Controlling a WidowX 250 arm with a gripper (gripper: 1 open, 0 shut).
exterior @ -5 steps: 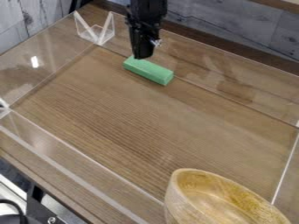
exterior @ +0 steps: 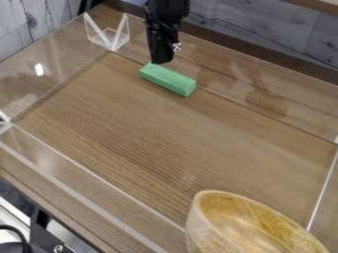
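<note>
The black gripper (exterior: 162,45) hangs from the top centre of the camera view, above and behind a green block (exterior: 168,80) that lies on the wooden table (exterior: 158,148). Its fingers are dark and small; whether they are open or shut is unclear.
A clear wire or plastic holder (exterior: 109,34) stands at the back left. A large yellow bowl (exterior: 251,222) sits at the front right. The middle and right of the table are otherwise free. Walls bound the table at the back.
The gripper has shifted slightly up, toward the back of the table. The green block has not visibly moved.
</note>
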